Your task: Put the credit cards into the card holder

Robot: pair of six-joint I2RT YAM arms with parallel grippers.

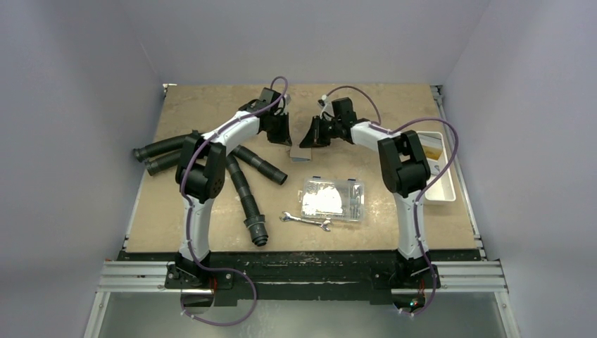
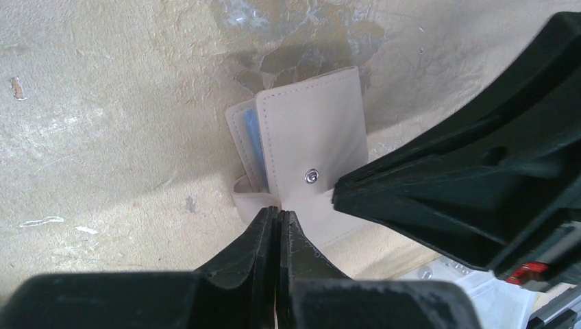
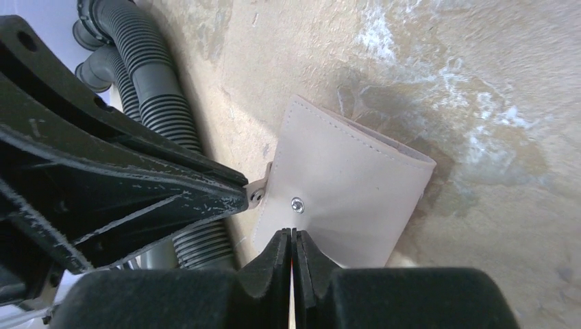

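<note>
The pale pink card holder (image 2: 318, 130) lies on the table between my grippers, its snap stud facing up. A bluish card edge (image 2: 254, 142) shows between its layers at the left side. My left gripper is shut at the holder's lower left edge. In the right wrist view, the holder's small snap tab (image 3: 256, 195) meets the left fingertips; whether they pinch it is unclear. My right gripper is over the holder's near part, its fingertips almost together with a thin slit between them. Nothing clearly shows in that slit. Other cards are not visible.
A clear parts case (image 1: 333, 199) and a wrench (image 1: 306, 221) lie nearer the front. Black corrugated hoses (image 1: 246, 198) spread over the left side. A white tray (image 1: 441, 190) stands at the right edge. Behind the grippers the table is bare.
</note>
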